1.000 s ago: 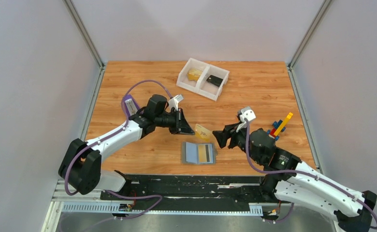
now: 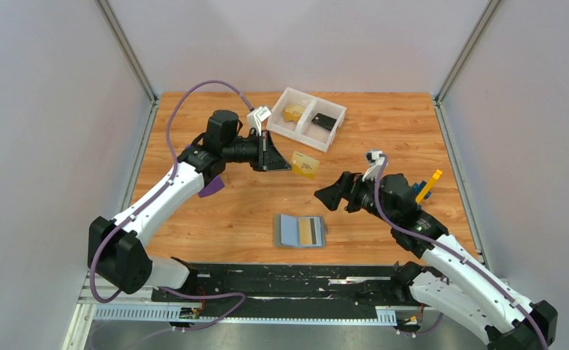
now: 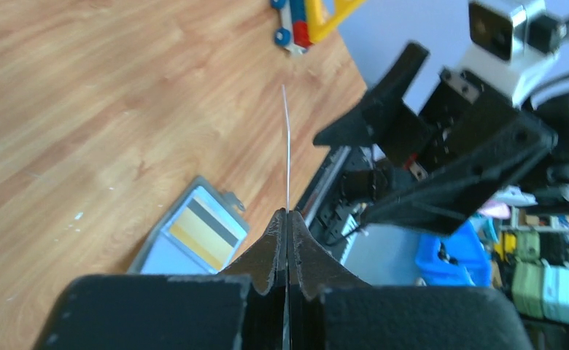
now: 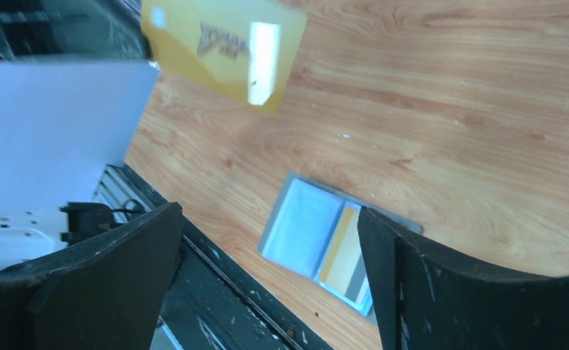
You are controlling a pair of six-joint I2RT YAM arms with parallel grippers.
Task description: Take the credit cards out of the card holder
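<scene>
My left gripper is shut on the edge of a yellow card, which stands out to the right above the table. In the left wrist view the same card appears edge-on as a thin white line between the fingertips. Its printed face shows at the upper left of the right wrist view. Below, the card holder lies opened flat near the table's front, with a yellow card and a dark strip showing in its right half. My right gripper is open, with empty space between its fingers, above the holder.
A white two-compartment box stands at the back, a yellow card in its left compartment and a black item in its right. Toy blocks sit at right; a purple object lies partly under the left arm.
The left gripper has moved back toward the box, carrying the yellow card away from the holder. The right gripper has shifted too and stands apart from the card. The holder has stayed put.
</scene>
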